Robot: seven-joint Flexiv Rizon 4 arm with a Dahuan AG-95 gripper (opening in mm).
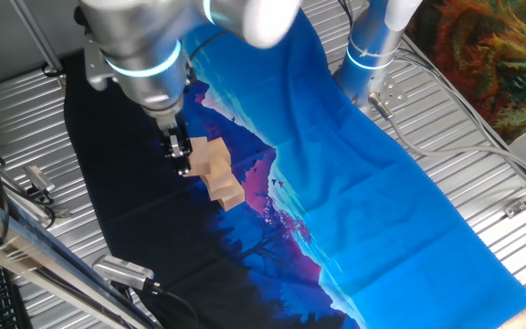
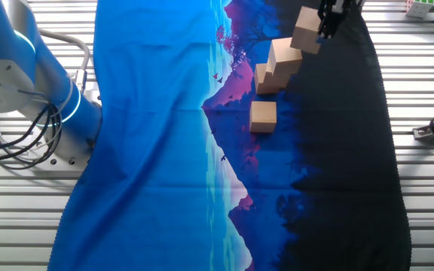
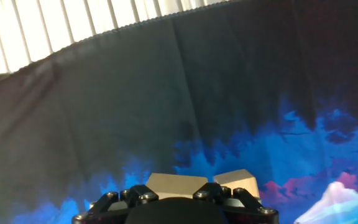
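A plain wooden block [image 1: 197, 157] is held at the tip of my gripper [image 1: 179, 155], which is shut on it. In exterior view 2 this block hangs beside a raised block [image 2: 284, 56], which rests on or overlaps a lower block [image 2: 265, 80]; whether the held one touches it I cannot tell. A separate block [image 2: 263, 117] sits on the cloth a short way off. Low in the wrist view, the held block [image 3: 176, 184] shows between the dark fingers, with another block [image 3: 238, 181] just to its right.
A blue, pink and black printed cloth [image 1: 382, 201] covers the table, with some folds. Wide bare stretches lie around the blocks. The base of my own arm [image 1: 371, 55] stands at the back right, and a grey device [image 1: 123, 271] sits at the front left edge.
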